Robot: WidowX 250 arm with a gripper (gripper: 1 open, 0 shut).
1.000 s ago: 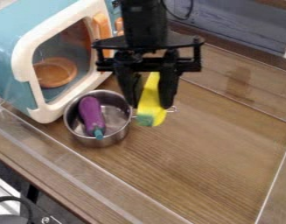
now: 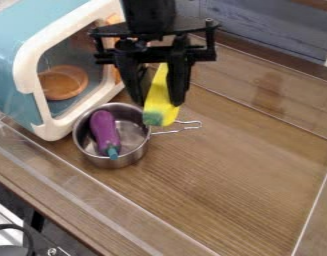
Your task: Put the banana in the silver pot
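Observation:
A yellow banana (image 2: pixel 160 95) with a greenish lower end hangs upright between the dark fingers of my gripper (image 2: pixel 155 92), which is shut on it. Its lower tip appears just right of the pot's rim, in front of the handle. The silver pot (image 2: pixel 88 152) stands on the wooden surface at left of centre, its wire handle pointing right. Inside the pot lies a purple eggplant-like toy (image 2: pixel 107 130), its teal end toward the front.
A light blue toy oven (image 2: pixel 46 45) with a white-framed opening stands at the back left, close behind the pot. An orange-brown bowl (image 2: pixel 63 82) sits inside it. Bare wooden surface (image 2: pixel 239 165) spreads to the right.
Together, the gripper and banana have moved left and upward in the picture, closer to the pot. The pot and the purple toy have stayed put.

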